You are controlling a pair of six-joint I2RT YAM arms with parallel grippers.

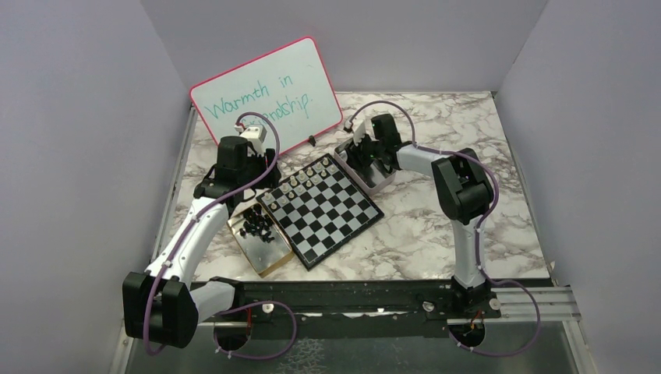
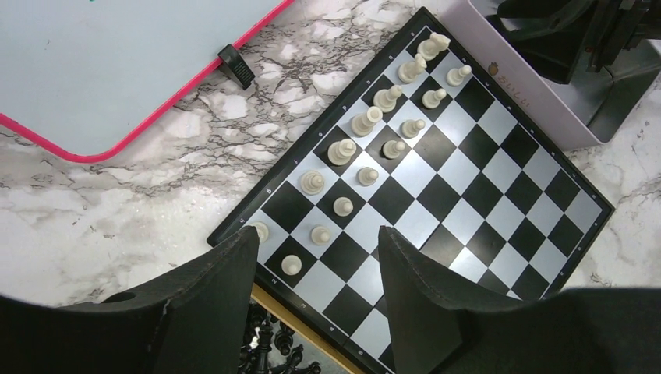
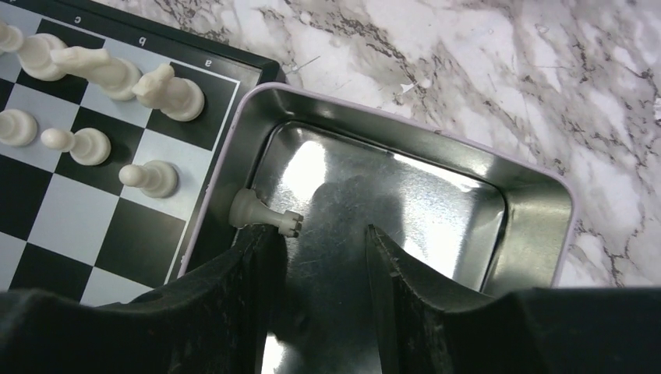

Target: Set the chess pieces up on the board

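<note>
The chessboard [image 2: 436, 195] carries white pieces along its upper-left side, such as a white knight [image 3: 175, 97] and a white pawn [image 3: 156, 178]. My right gripper is open, low in the pink-rimmed metal box [image 3: 390, 171]. A white rook [image 3: 261, 214] lies on its side at the box's left wall, beside the left finger. My left gripper hangs open over the board's lower-left corner. Black pieces [image 2: 265, 343] lie in a tray [image 1: 261, 249] below it.
A whiteboard [image 1: 265, 93] with green writing stands at the back left, with a black clip [image 2: 235, 66] at its lower edge. Marble tabletop [image 1: 460, 226] is clear at the right.
</note>
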